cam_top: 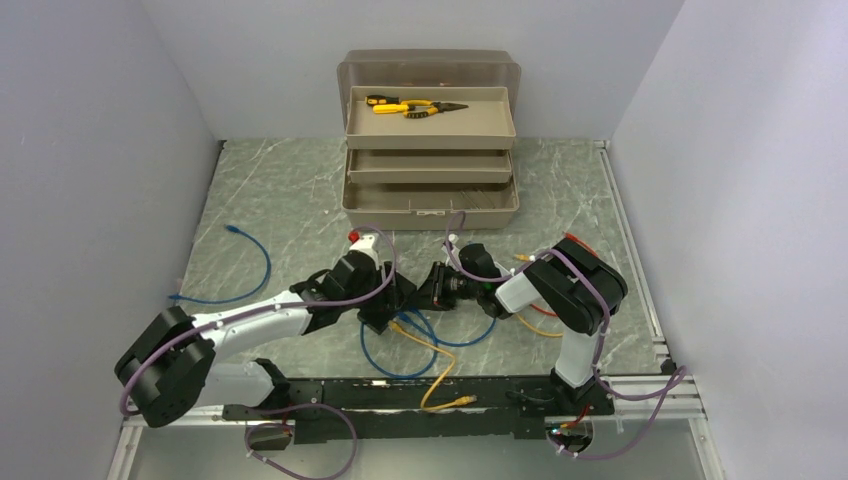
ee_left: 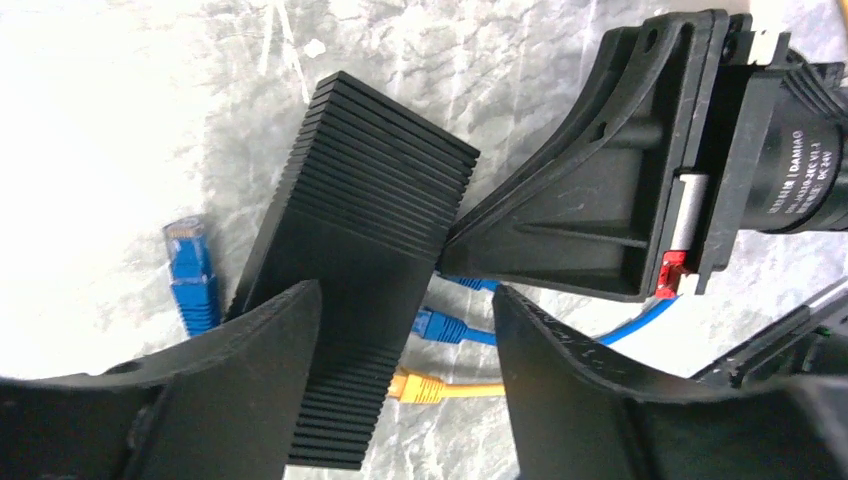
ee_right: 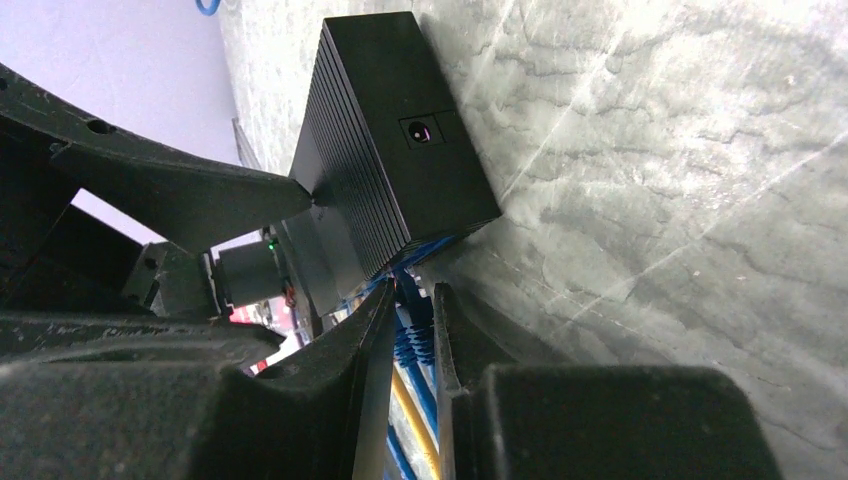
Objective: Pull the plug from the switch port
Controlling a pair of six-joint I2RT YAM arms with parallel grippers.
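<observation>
The black switch (ee_left: 352,250) lies on the mat with blue and yellow plugs along one side. My left gripper is open above it, fingers either side in its wrist view. My right gripper is low at the switch's edge, its fingertips close around a blue plug (ee_right: 418,340); whether they grip it is unclear. A loose blue plug (ee_left: 192,270) lies on the other side of the switch in the left wrist view. The yellow plug (ee_left: 420,388) sits beside the blue ones.
An open toolbox (cam_top: 430,205) with pliers (cam_top: 430,108) stands at the back centre. Several loose cables lie left, right and at the front. The back-left mat (cam_top: 270,175) is clear.
</observation>
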